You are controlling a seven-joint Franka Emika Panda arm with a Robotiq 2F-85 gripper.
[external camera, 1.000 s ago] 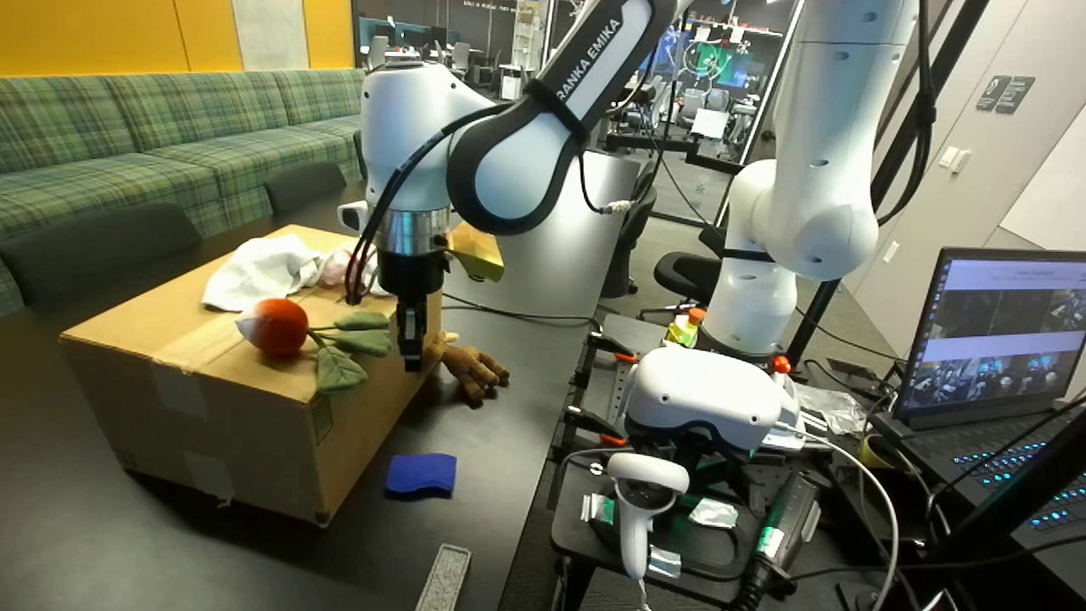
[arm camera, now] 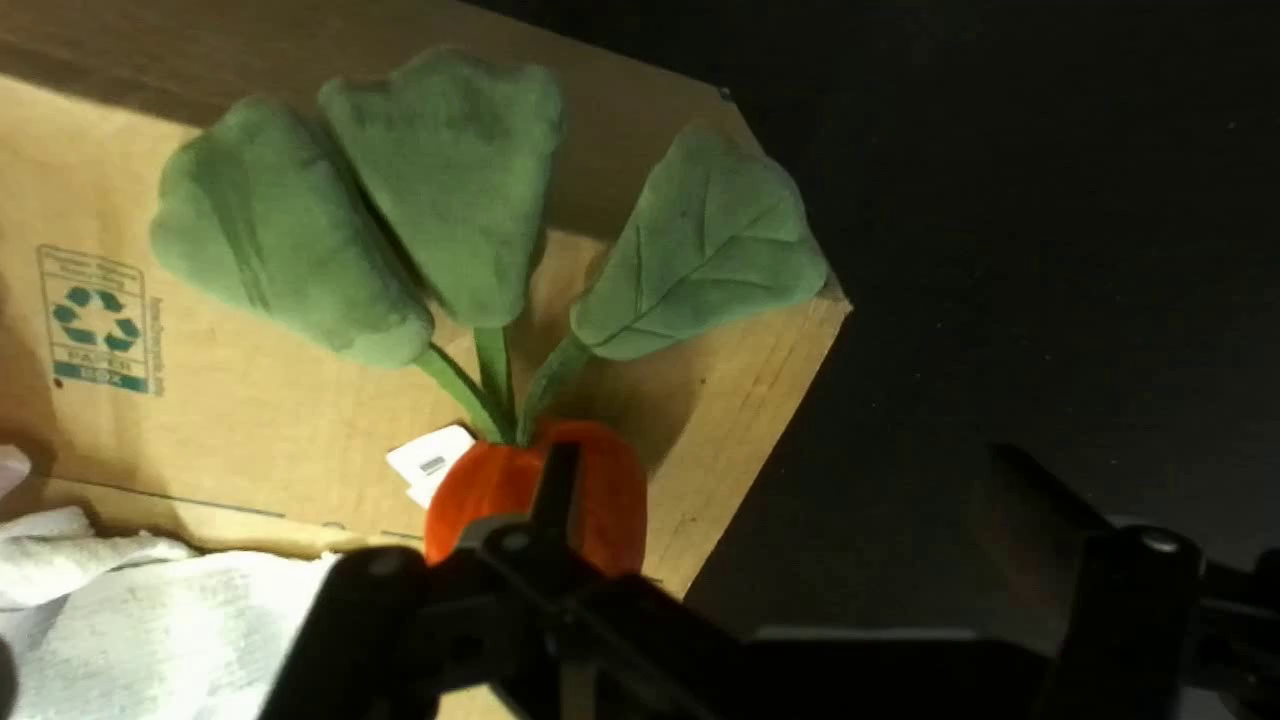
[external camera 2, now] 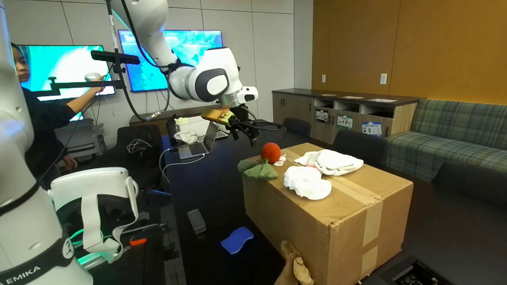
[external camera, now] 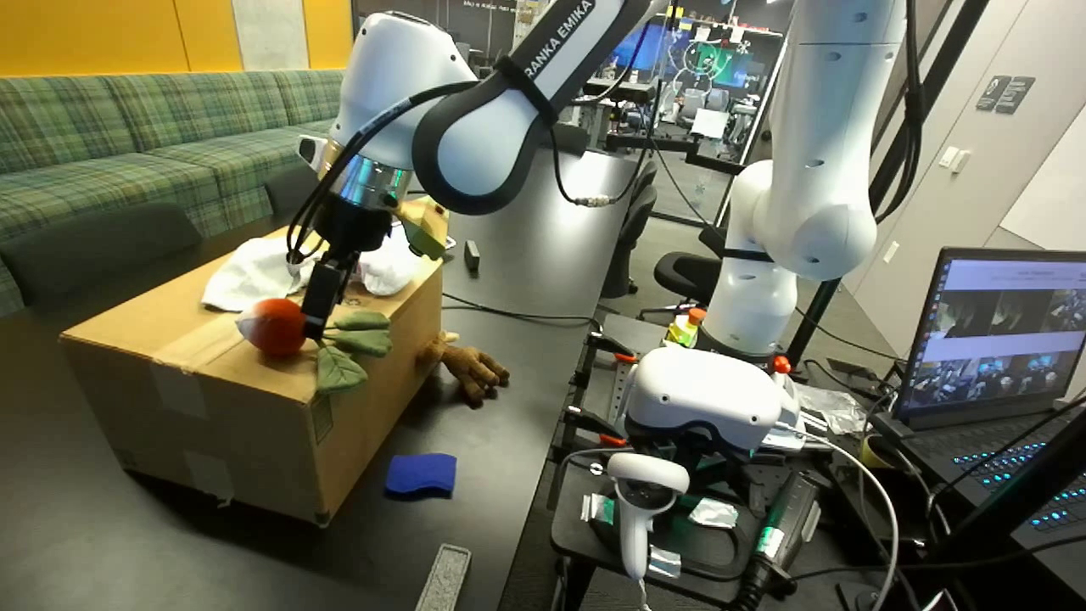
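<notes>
A plush red radish (external camera: 269, 327) with green cloth leaves (external camera: 340, 368) lies on a cardboard box (external camera: 244, 423), the leaves reaching over the edge. My gripper (external camera 2: 243, 135) is tilted, near the radish (external camera 2: 271, 152) and its leaf end in exterior view 2. In the wrist view the gripper stands open, empty between its fingers. One finger (arm camera: 555, 492) overlaps the red body, while the other lies over the dark table beyond the box edge. Whether the overlapping finger touches the radish I cannot tell.
White cloths (external camera 2: 307, 182) lie on the box top beside the radish. On the black table are a blue sponge (external camera: 422, 474), a grey eraser-like block (external camera 2: 196, 221) and a brown plush toy (external camera: 470, 370) against the box. A laptop (external camera 2: 197, 144) stands farther along the table.
In exterior view 1 my gripper has moved left, from beside the box to over the radish's leaf end, and has tilted. The radish and box look unmoved.
</notes>
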